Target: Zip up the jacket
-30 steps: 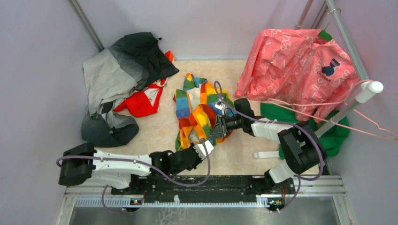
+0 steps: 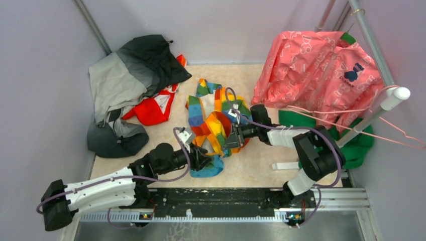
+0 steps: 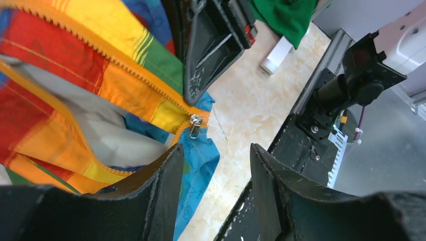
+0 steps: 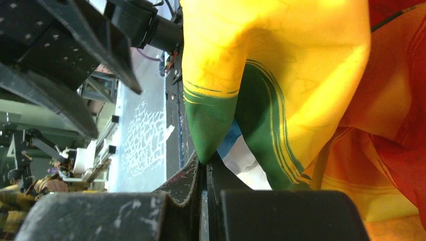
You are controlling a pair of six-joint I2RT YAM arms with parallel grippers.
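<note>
The rainbow-striped jacket (image 2: 196,115) lies in the middle of the table, its yellow zipper teeth (image 3: 150,85) along both edges in the left wrist view. A metal zipper pull (image 3: 195,125) sits at their lower junction. My right gripper (image 2: 230,140) is shut at the zip's bottom end, just beside the pull; in the right wrist view a green-and-yellow fold of fabric rises at its fingertips. My left gripper (image 2: 200,156) stands open at the jacket's lower edge, its fingers short of the pull with nothing between them.
Grey and black garments (image 2: 125,80) lie on the left. A pink garment (image 2: 316,75) hangs from a rack (image 2: 369,119) at the right, over green fabric (image 2: 361,150). A white tube (image 2: 285,165) lies at the front right. Some bare table (image 3: 251,90) shows around the jacket.
My left gripper has moved up and left from the front of the table toward the jacket's lower end. My right arm has barely moved.
</note>
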